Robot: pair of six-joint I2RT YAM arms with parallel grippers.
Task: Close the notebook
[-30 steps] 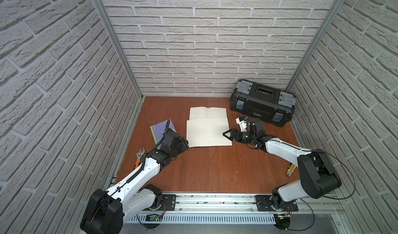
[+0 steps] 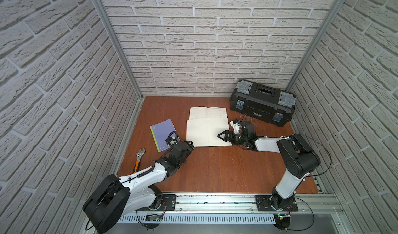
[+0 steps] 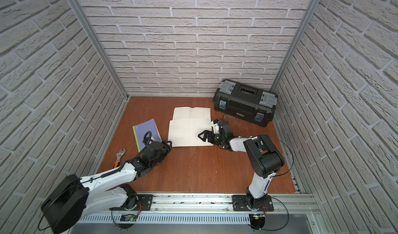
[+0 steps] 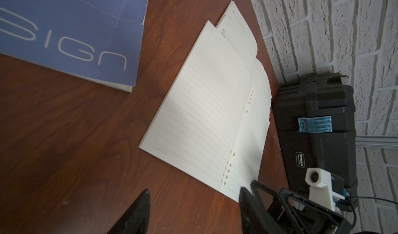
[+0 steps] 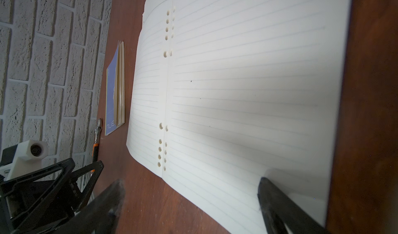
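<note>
The notebook (image 2: 205,130) lies open on the wooden table, lined pages up, with a narrower set of pages behind its front spread. My left gripper is open near the notebook's front-left corner, nothing between its fingers. My right gripper stands open low over the right page, one fingertip at or very near the paper by its edge; whether it touches is hard to tell.
A blue-violet book (image 3: 145,128) lies left of the notebook, an adjustable wrench (image 2: 138,157) further left. A black toolbox (image 2: 262,101) stands back right. The front middle of the table is bare.
My right gripper has moved left, further over the notebook's right page. My left gripper has moved slightly right and down in the top view. The notebook looks unchanged.
</note>
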